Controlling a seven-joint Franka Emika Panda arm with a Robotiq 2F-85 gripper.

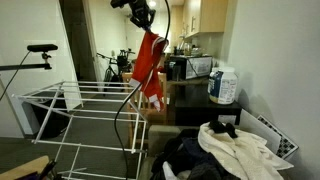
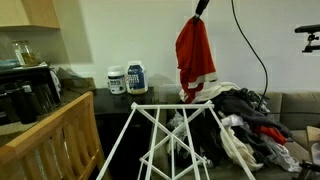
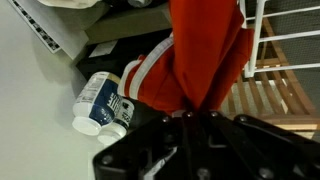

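Note:
A red cloth garment with white trim (image 1: 150, 58) hangs in the air from my gripper (image 1: 146, 27), between the white drying rack (image 1: 75, 85) and the counter. In the second exterior view the red cloth (image 2: 196, 55) dangles above the rack (image 2: 175, 107), its lower edge close to the top bars. From the wrist view, my gripper is shut on the red cloth (image 3: 190, 65), which spreads out beyond the fingers. The cloth hides part of the rack there.
A heap of dark and white clothes (image 1: 235, 150) lies on the sofa. White tubs (image 2: 137, 78) stand on the black counter near a wooden chair (image 2: 55, 140). A cable (image 1: 127, 110) hangs down beside the rack.

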